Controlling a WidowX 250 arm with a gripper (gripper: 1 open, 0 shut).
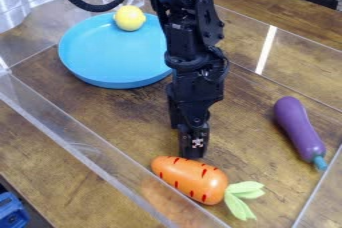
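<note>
The black gripper (pixel 190 137) hangs low over the wooden table, just behind an orange toy carrot (pixel 190 179) with pale green leaves. I see nothing held in it; its dark fingers point down and are hard to make out against the dark arm. A purple toy eggplant (pixel 297 127) lies to the right of the gripper.
A blue plate (pixel 94 57) sits at the back left, with a yellow round toy (pixel 130 17) on it. Clear bin walls edge the left and front. A blue object (pixel 8 212) lies outside at the lower left. Bare wood (pixel 94 122) is left of the gripper.
</note>
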